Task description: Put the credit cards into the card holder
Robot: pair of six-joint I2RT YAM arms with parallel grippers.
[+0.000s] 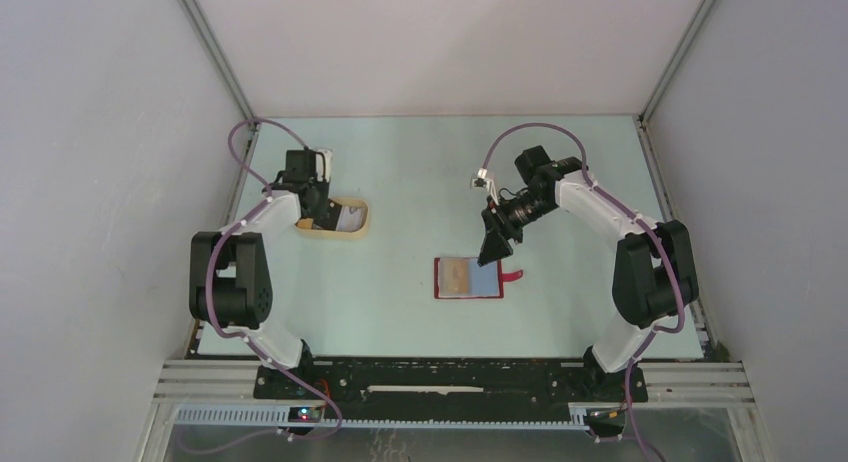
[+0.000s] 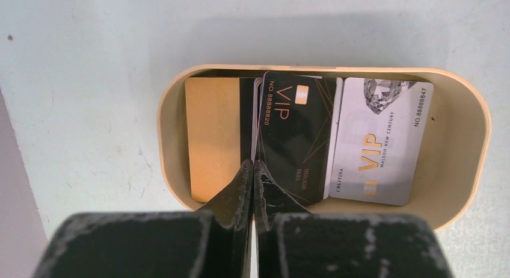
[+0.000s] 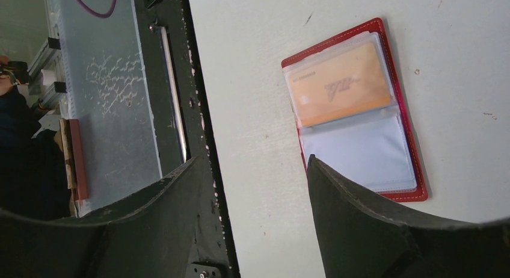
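Observation:
In the left wrist view, a tan tray (image 2: 445,133) holds an orange card (image 2: 213,136), a black VIP card (image 2: 298,139) and a silver-white VIP card (image 2: 382,142), partly overlapping. My left gripper is shut at the black card's left edge, its tips together, and no card shows between them. The red-edged card holder (image 3: 415,148) lies flat on the table. One clear pocket has an orange card (image 3: 340,85) in it; the other pocket (image 3: 361,148) looks empty. Above the holder's side, my right gripper stands open with nothing between its fingers.
A red tab (image 1: 512,276) sticks out from the holder's right side. Bare white table (image 1: 400,182) lies between tray and holder. The dark frame bar (image 1: 430,390) runs along the table's front edge.

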